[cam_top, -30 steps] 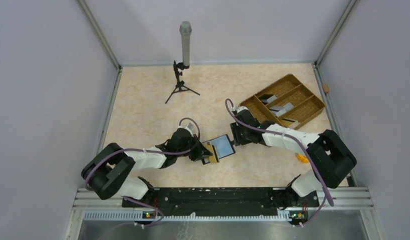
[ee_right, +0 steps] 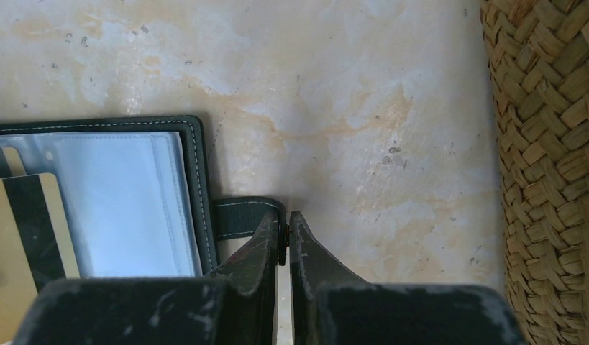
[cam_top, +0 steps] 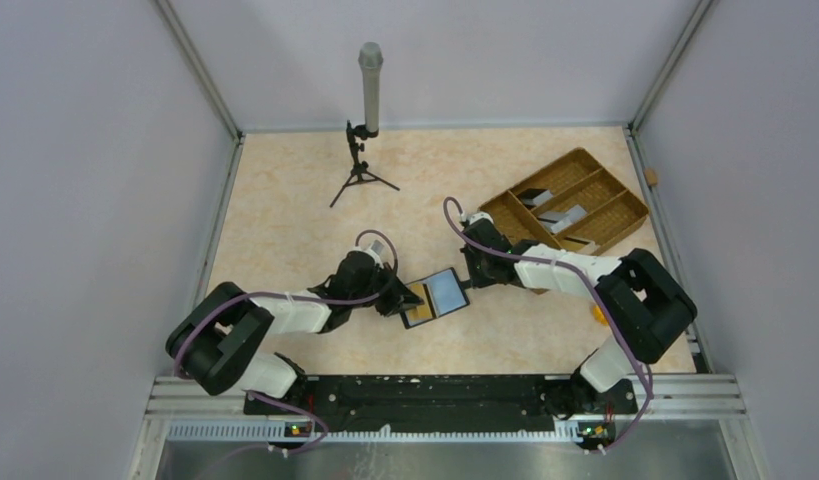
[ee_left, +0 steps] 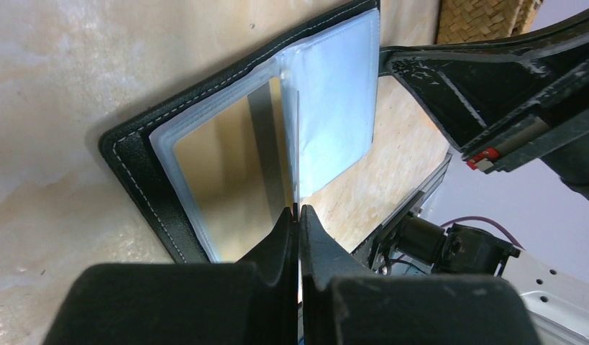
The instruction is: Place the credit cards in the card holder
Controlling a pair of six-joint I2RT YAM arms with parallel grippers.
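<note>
The card holder (ee_left: 151, 194) lies open on the table, black with stitched edges and clear sleeves. A gold card with a dark stripe (ee_left: 223, 169) rests in its left-hand sleeve. Over that sleeve my left gripper is shut on a second gold card, which appears edge-on as a thin line in the left wrist view. The right-hand sleeve (ee_right: 111, 194) looks empty. At the holder's right side, my right gripper is shut on the short black strap (ee_right: 241, 217); the strap's end folds up between the fingers.
A woven divided tray (cam_top: 613, 218) at the back right holds several cards, close to my right arm. A black tripod (cam_top: 359, 170) stands at the back left. Something orange (cam_top: 601, 315) sits at the right edge. Table between tripod and holder is clear.
My right gripper has closed on the strap, and its arm has shifted slightly left. The left gripper, with its card, has moved a little left relative to the holder.
</note>
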